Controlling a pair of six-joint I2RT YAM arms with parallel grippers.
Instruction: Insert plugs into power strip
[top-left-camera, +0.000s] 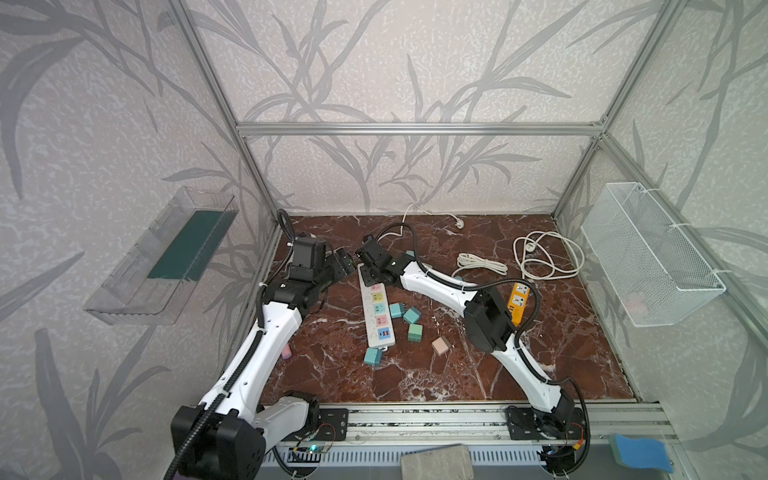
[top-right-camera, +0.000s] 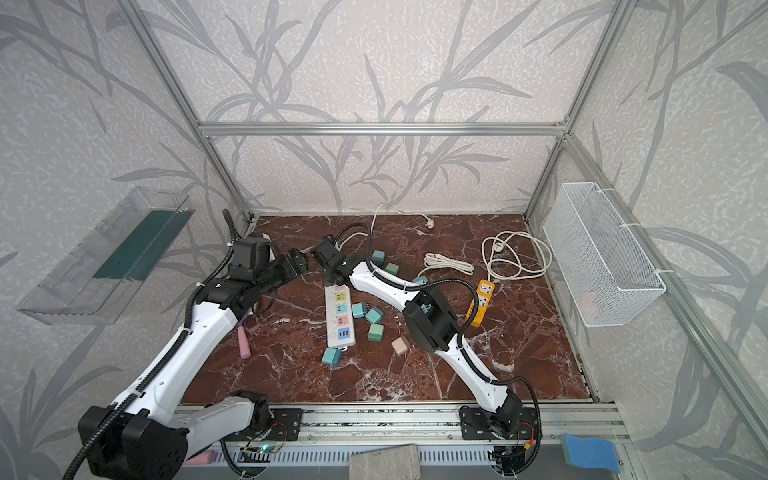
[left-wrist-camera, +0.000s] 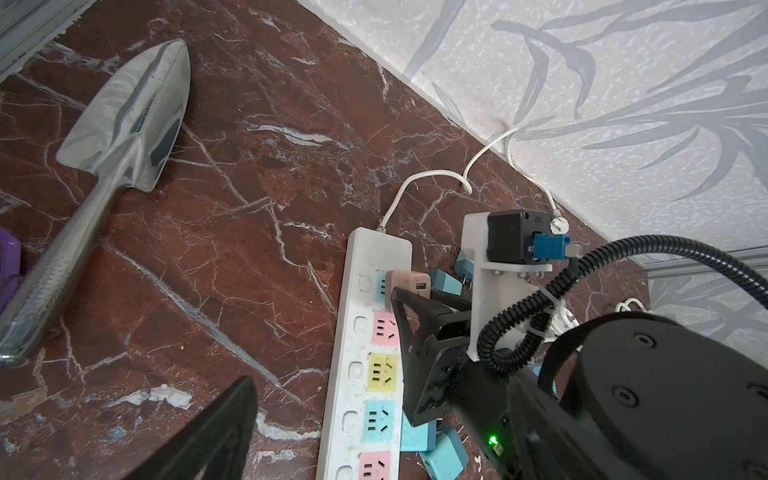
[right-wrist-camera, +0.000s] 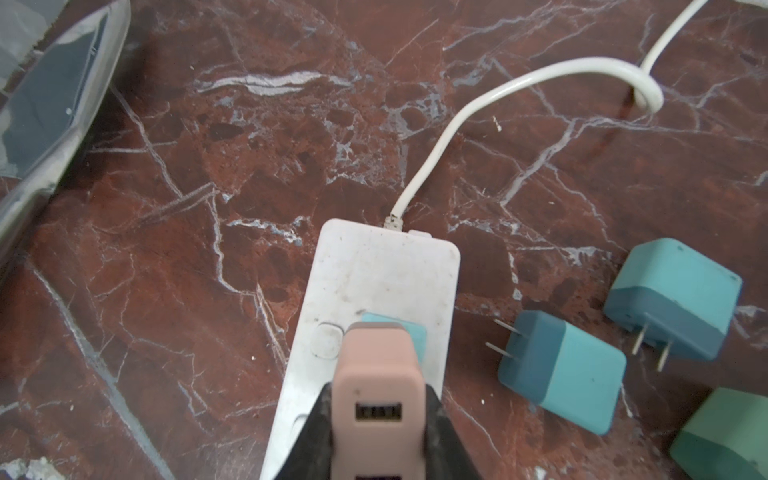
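Note:
The white power strip (top-left-camera: 378, 320) lies lengthwise on the marble table, with coloured sockets. In the right wrist view my right gripper is shut on a pink plug (right-wrist-camera: 376, 360), held over the strip's far-end blue socket (right-wrist-camera: 408, 329); whether its prongs are in the socket is hidden. My left gripper (top-left-camera: 342, 264) stands open and raised to the left of the strip, with nothing between its fingers. Several cyan plugs (right-wrist-camera: 568, 376), a green plug (top-left-camera: 415, 332) and another pink plug (top-left-camera: 440, 345) lie loose around the strip.
An orange strip (top-left-camera: 517, 302) and coiled white cables (top-left-camera: 480, 262) lie to the right. A metal trowel (left-wrist-camera: 120, 152) lies on the left. Wire baskets (top-left-camera: 652, 256) hang on the side walls. The strip's cable (right-wrist-camera: 448, 128) runs to the back.

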